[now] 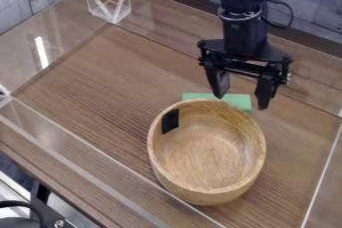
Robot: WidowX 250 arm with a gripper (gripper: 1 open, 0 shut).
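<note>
The black gripper (241, 90) hangs from the arm at upper centre right, its two dark fingers spread open above a mint-green flat object (233, 101). Whether it touches that object cannot be told. Just in front of both lies a round wooden bowl (207, 162), empty, with a black patch (170, 119) on its left rim. Part of the green object is hidden behind the bowl and fingers.
A clear, angular plastic piece (110, 4) stands at the back left. The wooden table (94, 92) is bare on the left. A dark wall runs along the back, and black cables show at the lower left corner.
</note>
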